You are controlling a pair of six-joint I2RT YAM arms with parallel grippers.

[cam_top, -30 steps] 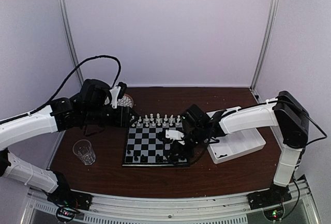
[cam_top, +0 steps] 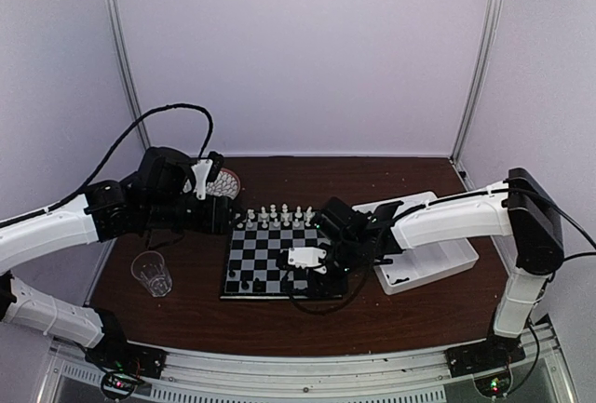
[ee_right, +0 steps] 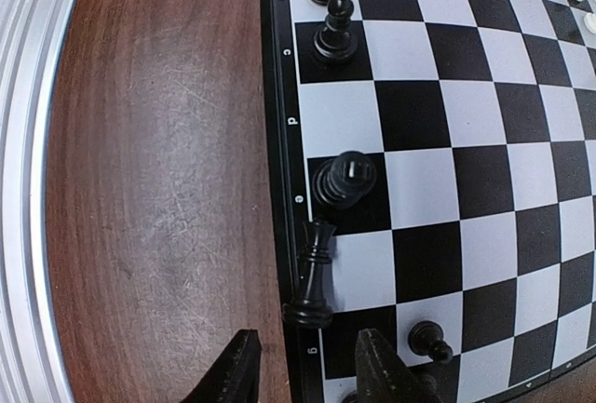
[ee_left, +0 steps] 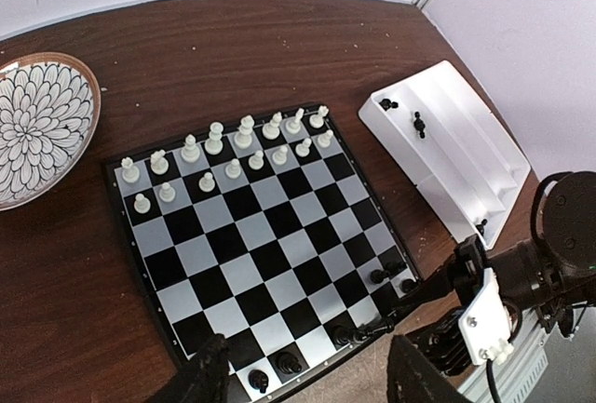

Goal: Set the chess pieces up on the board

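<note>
The chessboard [ee_left: 242, 254] has white pieces standing in two rows at the far side. In the right wrist view several black pieces stand along the near edge, and a black piece [ee_right: 313, 273] lies on its side there. My open right gripper is just beside that lying piece, nothing between its fingers. My left gripper is raised at the board's left, looking down on it, fingers apart and empty.
A white tray [cam_top: 428, 263] with loose black pieces lies right of the board. A glass [cam_top: 152, 273] stands front left and a patterned bowl [ee_left: 42, 124] back left. The back of the table is otherwise clear.
The right arm has shifted toward the front over the board. The left arm has moved slightly left and toward the front.
</note>
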